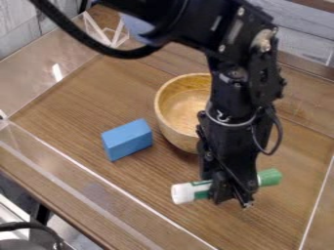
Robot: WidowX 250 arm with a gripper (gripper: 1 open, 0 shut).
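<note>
My black gripper [229,190] reaches down at the right of centre, shut on a white and green cylinder [188,191] that lies roughly level across its fingers, white end to the left, green end [269,178] sticking out to the right. The lower finger parts are dark and partly hide the cylinder's middle.
A wooden bowl [177,98] sits behind the gripper, partly hidden by the arm. A blue block [127,139] lies to its left. Bare tabletop [78,117] spreads at the left; a clear wall edges the near left.
</note>
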